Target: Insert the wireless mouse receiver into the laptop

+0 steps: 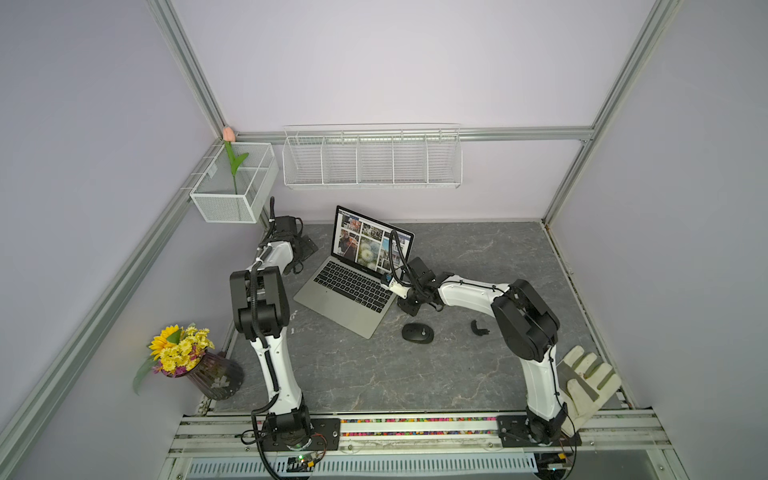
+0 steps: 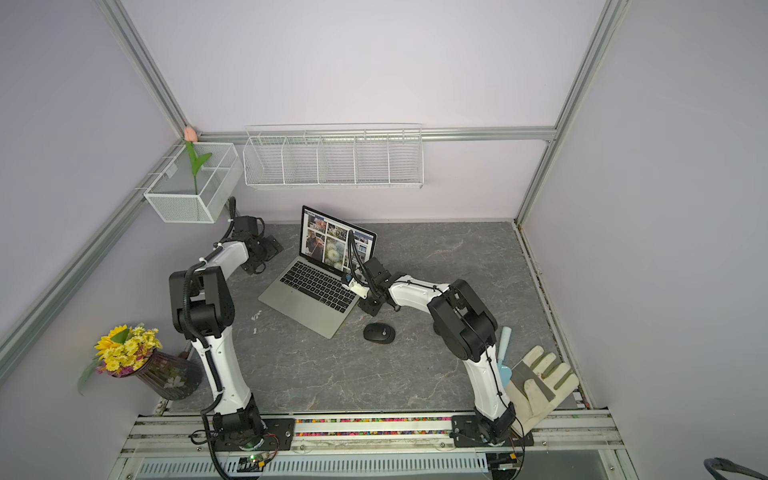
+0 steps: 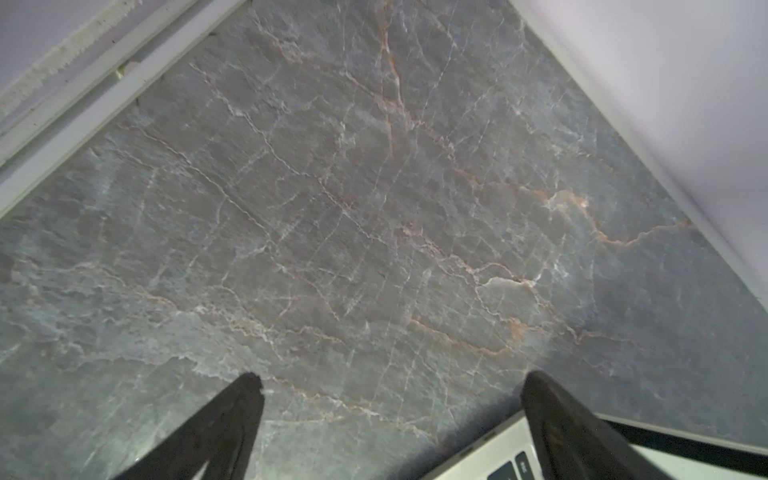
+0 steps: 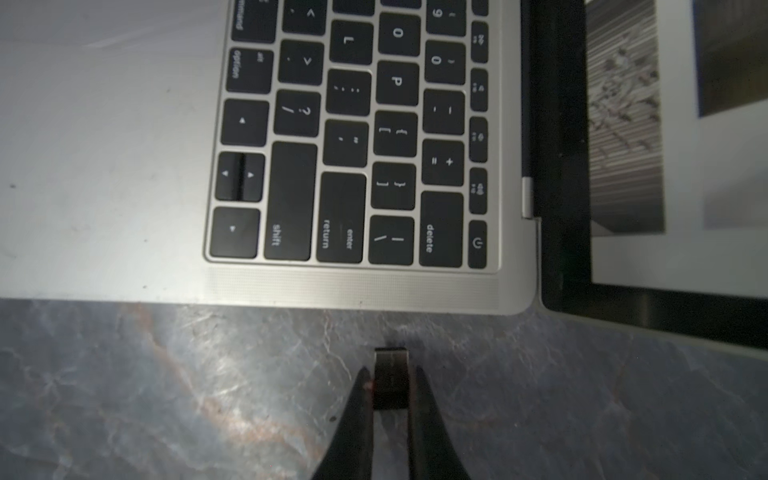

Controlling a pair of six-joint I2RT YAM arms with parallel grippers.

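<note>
The open laptop (image 1: 336,296) (image 2: 304,304) rests on the table, its lit screen toward the back. In the right wrist view, my right gripper is shut on the small dark receiver (image 4: 391,360), held just off the laptop's right side edge (image 4: 368,300), near the back half of the keyboard; a strip of table shows between receiver and edge. The side's ports cannot be seen. My left gripper stands open and empty over bare table, left of the laptop, with a laptop corner at the lower right of its wrist view.
A black mouse (image 1: 417,333) lies in front of the laptop's right side. A glove (image 2: 540,388) lies at the front right, a flower vase (image 1: 216,376) at the front left. Wire baskets (image 2: 332,160) hang on the walls. The back right of the table is clear.
</note>
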